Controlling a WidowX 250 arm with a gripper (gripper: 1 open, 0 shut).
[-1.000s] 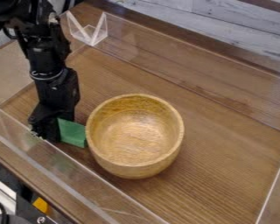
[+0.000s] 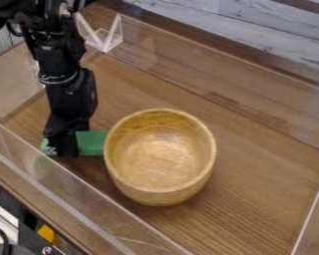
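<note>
The black gripper (image 2: 69,134) reaches down at the left, low beside a wooden bowl, shut on a green object (image 2: 91,141) that lies flat near the front clear wall. The green object extends right to the rim of the round wooden bowl (image 2: 159,156), touching it or just behind it; its left part is partly hidden by the fingers.
A clear plastic wall (image 2: 85,206) runs along the near left edge, with cables beyond it. The wooden table (image 2: 235,90) is clear to the right and behind the bowl. A pale plank wall stands at the back right.
The gripper and green object have shifted slightly up in the view, and more of the green shows left of the fingers. The bowl has shifted slightly right and down.
</note>
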